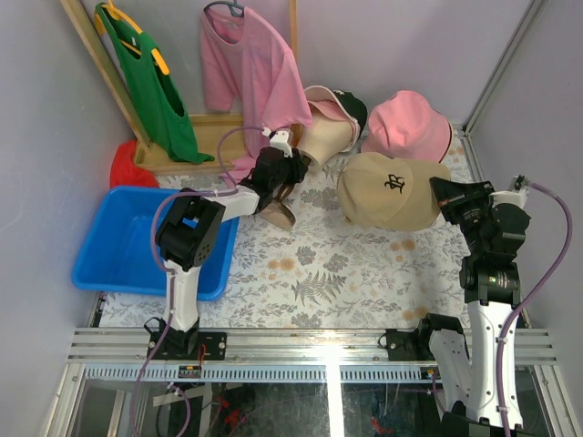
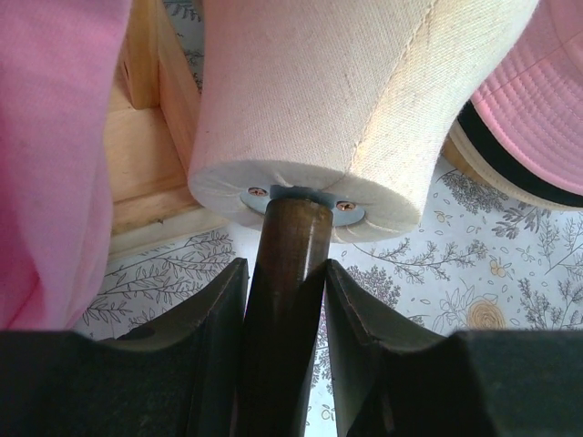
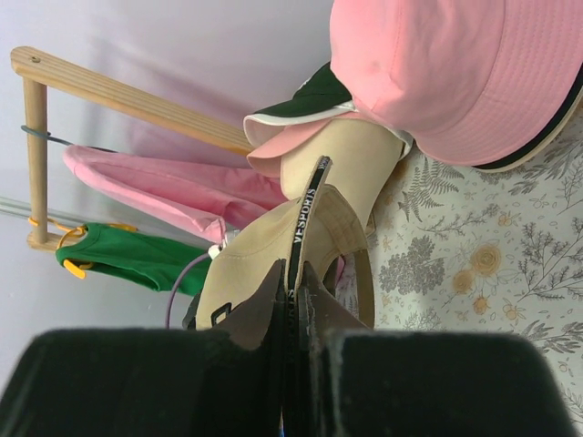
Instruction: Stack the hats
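A tan cap (image 1: 392, 193) hangs in front of the pink hat, its rim pinched by my right gripper (image 1: 439, 196). In the right wrist view a dark labelled strip of the tan cap (image 3: 305, 209) stands between the shut fingers. My left gripper (image 1: 296, 168) is closed round the brown post (image 2: 290, 264) of a beige head stand (image 2: 310, 118), a finger on each side. That stand leans, its head to the back right and its base (image 1: 278, 216) at front left. A green, white and pink cap (image 3: 314, 96) covers the head's far end. Beside it sits a pink bucket hat (image 1: 407, 126).
A blue bin (image 1: 118, 238) fills the left side. Behind it stands a wooden rack (image 1: 209, 123) with a green top (image 1: 146, 86) and a pink shirt (image 1: 250, 68). The front middle of the patterned table (image 1: 337, 287) is clear.
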